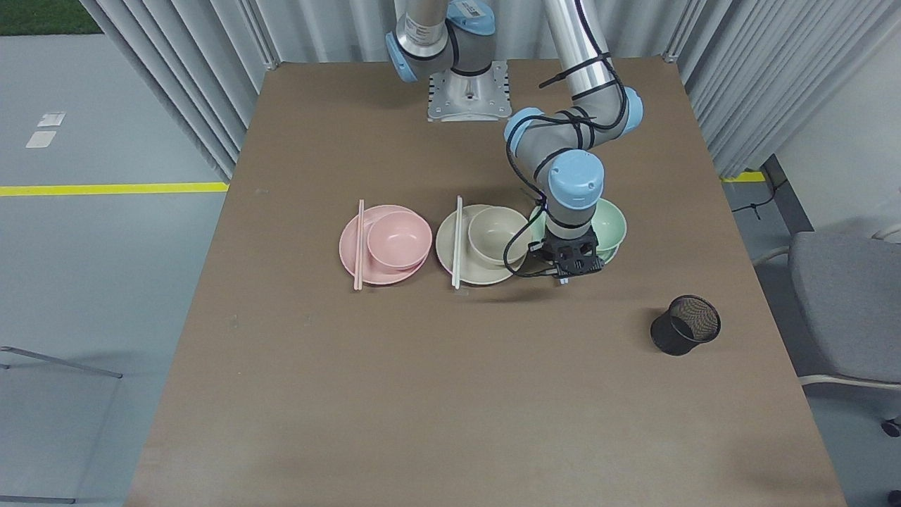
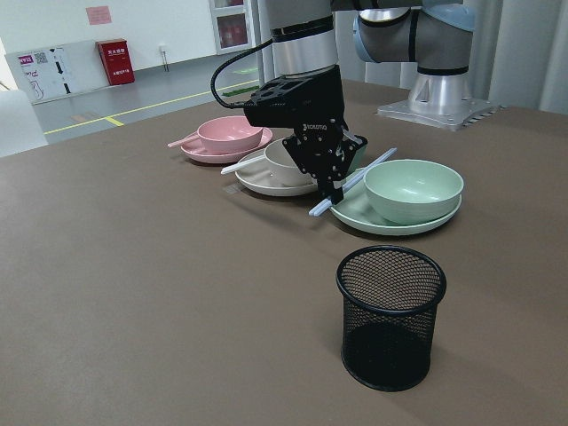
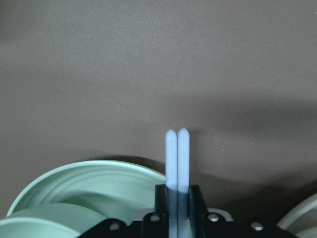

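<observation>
My gripper (image 2: pixel 335 186) is low over the green plate (image 2: pixel 386 226), beside the green bowl (image 2: pixel 413 195). In the wrist view its two black fingers are shut on a pair of pale blue chopsticks (image 3: pixel 177 158), lying along the edge of the green plate (image 3: pixel 124 188). The left view shows these chopsticks (image 2: pixel 319 208) slanting past the bowl. In the front view the arm and gripper hide much of the green set.
A cream plate with bowl (image 1: pixel 498 232) and a pink plate with bowl (image 1: pixel 399 241), each with chopsticks, stand to the left. A black mesh cup (image 1: pixel 684 329) stands nearer at the right. The table's front is clear.
</observation>
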